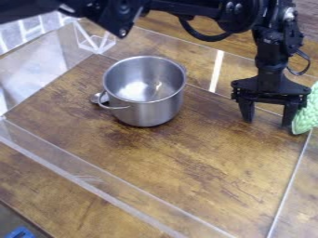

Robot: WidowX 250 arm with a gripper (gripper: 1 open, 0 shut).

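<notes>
A steel pot (pixel 144 103) with side handles stands on the wooden table (pixel 162 177), left of centre. At the right, my black gripper (pixel 267 117) points down at table level, its two fingers spread apart. A pale green textured cloth-like object (pixel 306 113) lies against the right finger at the frame's edge; whether any of it is between the fingers I cannot tell, though the gap looks empty.
Clear plastic edging borders the table at the left and back, with pale strips on the wood. A blue object (pixel 18 233) shows at the lower left corner. The middle and front of the table are clear.
</notes>
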